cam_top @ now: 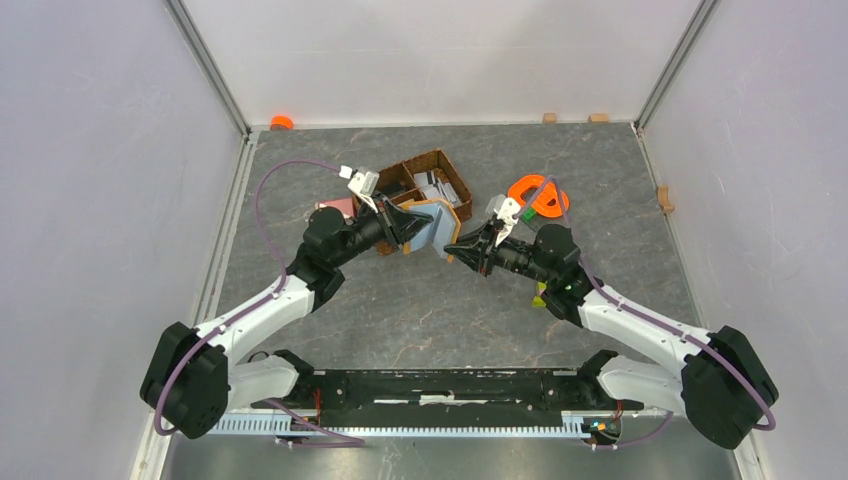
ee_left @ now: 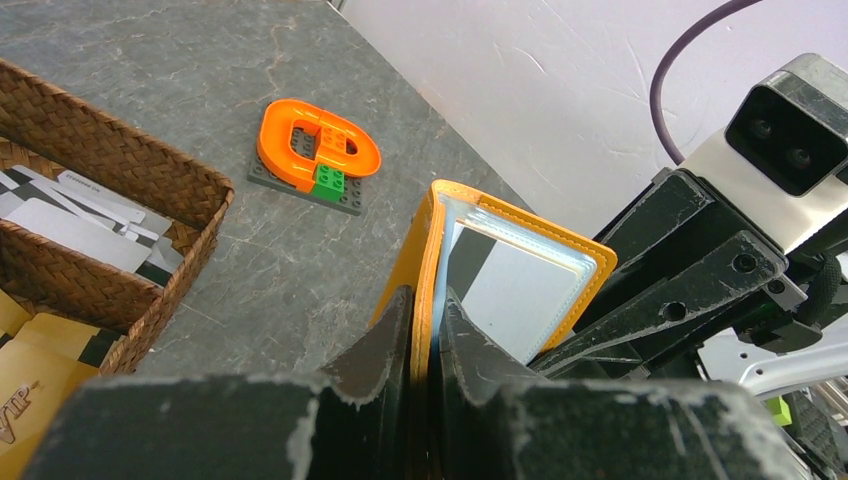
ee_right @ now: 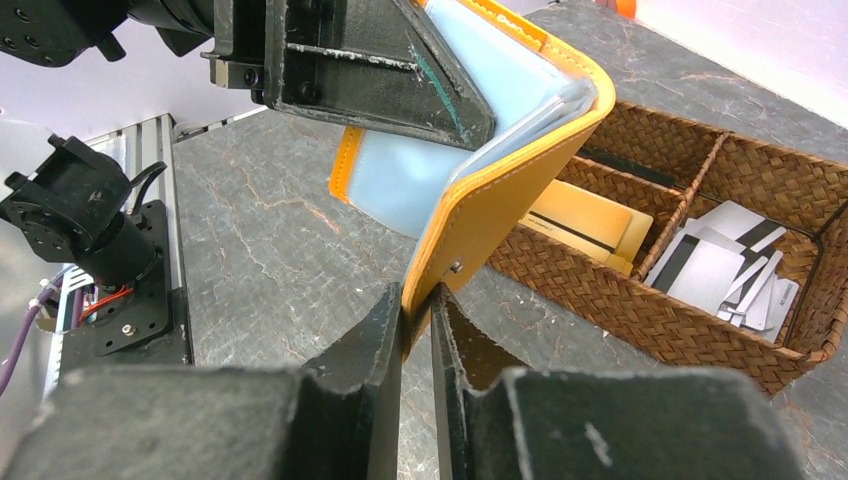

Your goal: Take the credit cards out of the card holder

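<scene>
A yellow card holder (cam_top: pixel 433 228) with pale blue sleeves is held in the air between my two grippers. My left gripper is shut on its edge; in the left wrist view a card with a dark stripe (ee_left: pixel 505 285) shows inside a clear sleeve. My right gripper is shut on another edge of the holder (ee_right: pixel 510 190), whose sleeves lean open above the fingers.
Behind the holder a woven basket (ee_right: pixel 625 320) holds loose cards (ee_right: pixel 700 270) and yellow items in compartments. An orange toy (ee_left: pixel 278 140) on a grey plate lies to the right. Grey table is clear in front.
</scene>
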